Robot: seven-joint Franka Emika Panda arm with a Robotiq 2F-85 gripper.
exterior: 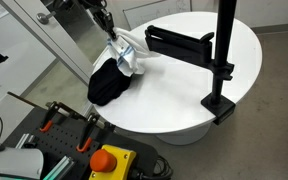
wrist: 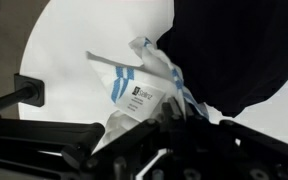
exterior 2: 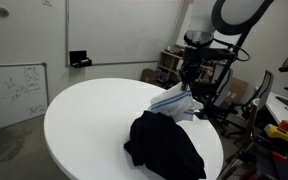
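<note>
A white cloth with blue stripes (exterior: 131, 52) hangs from my gripper (exterior: 111, 36), which is shut on it above the round white table. In the wrist view the striped cloth (wrist: 127, 88), with a printed label, gathers up into the fingertips. The lower part of the cloth (exterior 2: 170, 100) drapes down at the table's far side in exterior view 2. Right beside it a crumpled black cloth (exterior: 108, 83) lies on the table. The wrist view shows the black cloth (wrist: 234, 45) at upper right. The pinched bit of white cloth is mostly hidden by the fingers.
A black stand with a horizontal bar (exterior: 179, 45) rises at the table's edge, close to the white cloth. Bare white tabletop (exterior: 169, 105) stretches in front of it. An orange button on a yellow box (exterior: 106, 161) is near the robot's base.
</note>
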